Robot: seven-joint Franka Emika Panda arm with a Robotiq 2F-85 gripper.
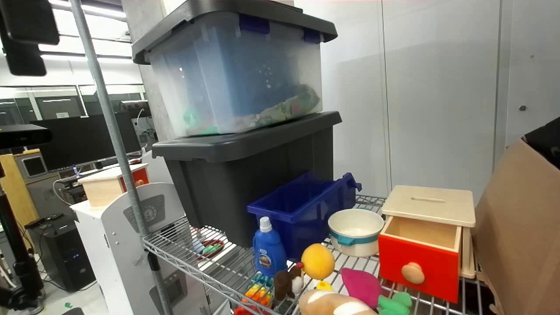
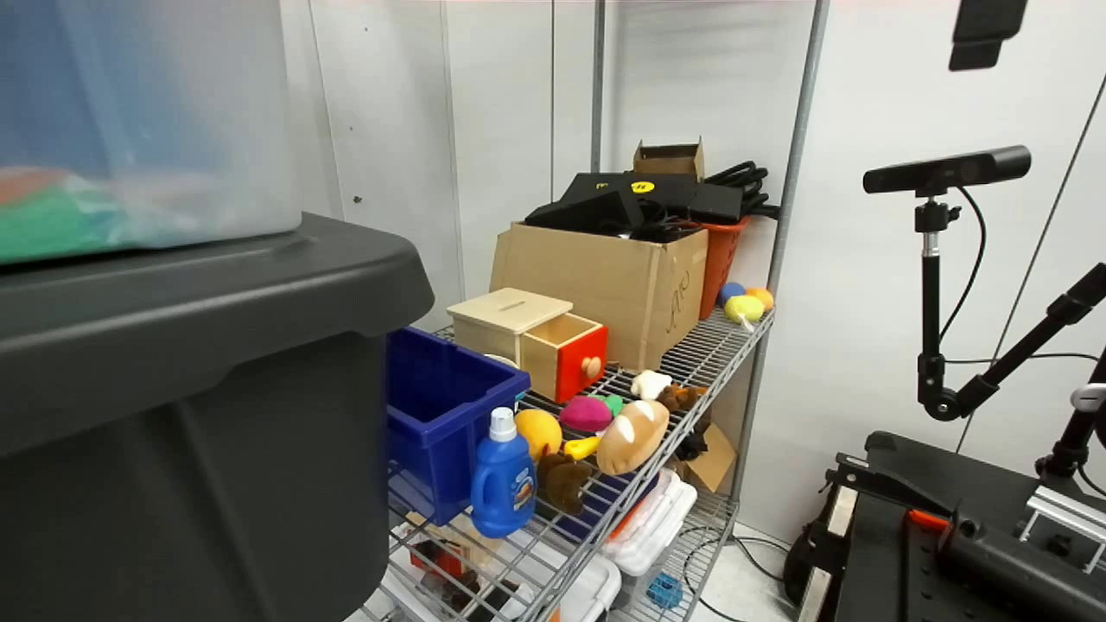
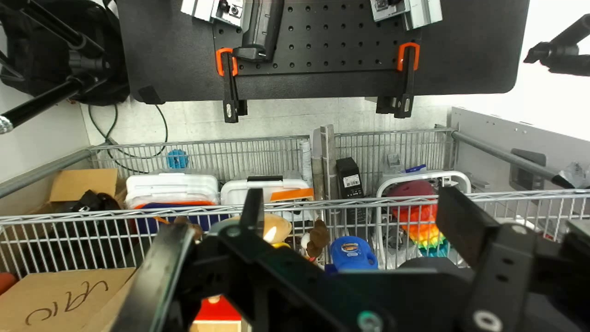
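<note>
In the wrist view my gripper stands open above the wire shelf, its dark fingers spread wide and nothing seen between them. Neither exterior view shows it on the shelf. A blue detergent bottle (image 1: 270, 251) stands upright in front of a dark blue bin (image 1: 323, 207). To the right are a white pot (image 1: 355, 226) with a teal band and a wooden box with its red-fronted drawer (image 1: 420, 257) pulled out. An orange ball (image 1: 318, 261), a magenta toy (image 1: 362, 286) and a bread toy (image 2: 633, 436) lie toward the shelf's front.
Stacked storage tubs (image 1: 252, 168) block one end of the shelf. A cardboard box (image 2: 596, 285) flanks the other end. The shelf's front edge (image 3: 287, 207) crosses the wrist view, with a black table (image 3: 332, 83) beyond it. The shelf front is crowded with toys.
</note>
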